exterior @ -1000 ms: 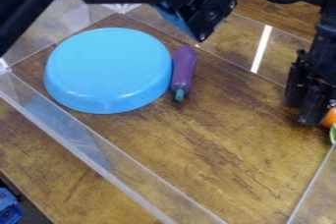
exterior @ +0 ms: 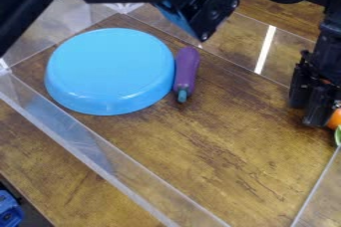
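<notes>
The black gripper (exterior: 314,97) is at the right edge of the camera view, low over the wooden surface. An orange object (exterior: 333,120) shows beside its lower end, partly hidden, with a bit of something green (exterior: 336,135) below it. I cannot tell whether the fingers are open or shut.
A blue round lid or bowl (exterior: 107,72) lies at the left, with a purple object (exterior: 186,74) just right of it. Clear plastic walls border the wooden floor (exterior: 200,161). A blue item (exterior: 7,211) is at the lower left. The middle and lower floor is otherwise clear.
</notes>
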